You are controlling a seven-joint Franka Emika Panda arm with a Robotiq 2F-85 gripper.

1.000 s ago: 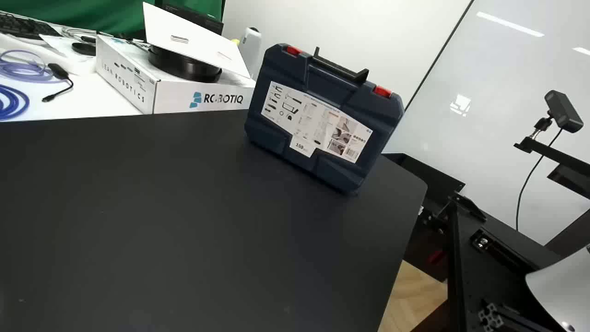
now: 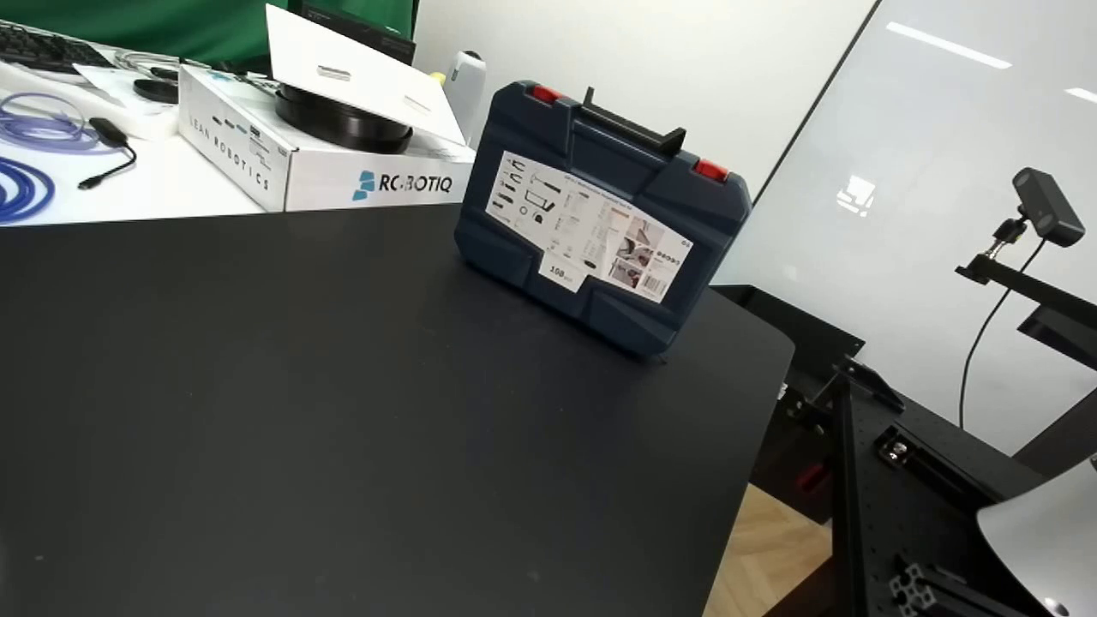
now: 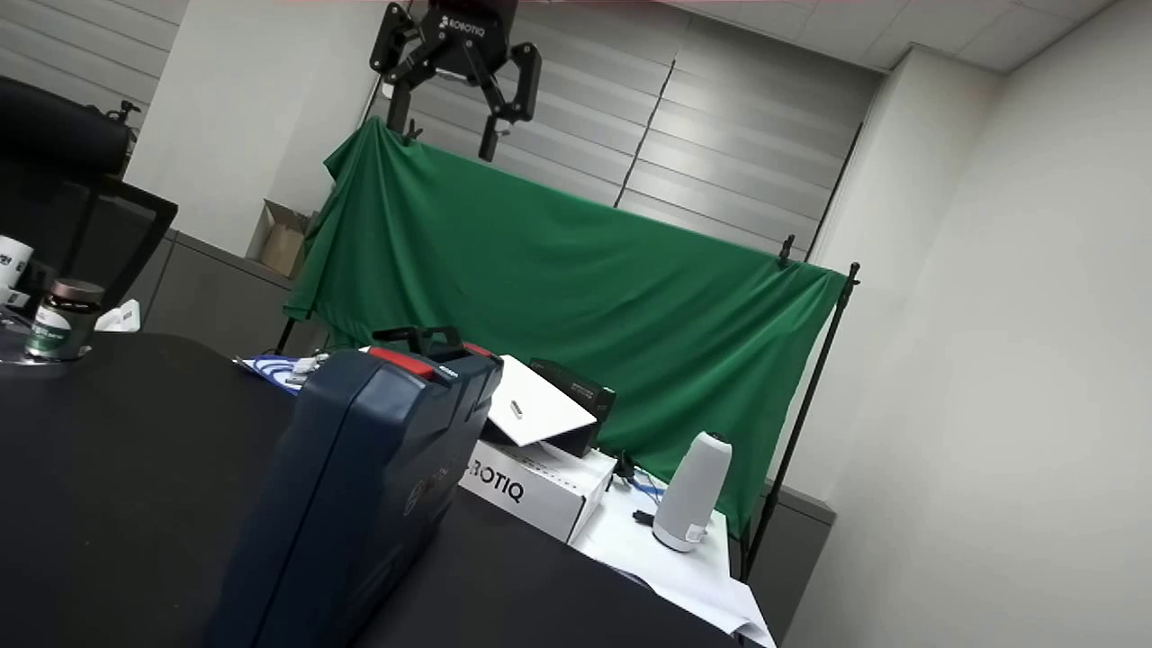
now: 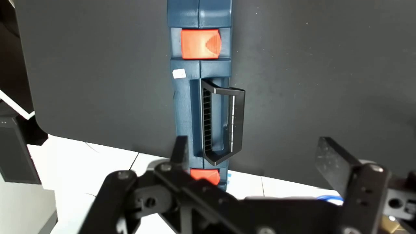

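Note:
A dark blue tool case (image 2: 576, 298) with a printed label and two red latches stands upright near the back right of the black table. Its black handle (image 4: 237, 121) sits on top, tipped to one side in the wrist view, between the red latches (image 4: 201, 43). High above the table in exterior view 2, my gripper (image 3: 443, 135) points downward, open and empty. From the wrist view I look down on the case; the gripper's fingertips (image 4: 180, 150) are spread wide, apart from the handle. The gripper does not appear in exterior view 1.
Behind the black table is a white table with a Robotiq box (image 2: 380, 183) and a grey-white device (image 3: 691, 491). A jar (image 3: 63, 320) stands at the far left of exterior view 2. Most of the black tabletop is bare.

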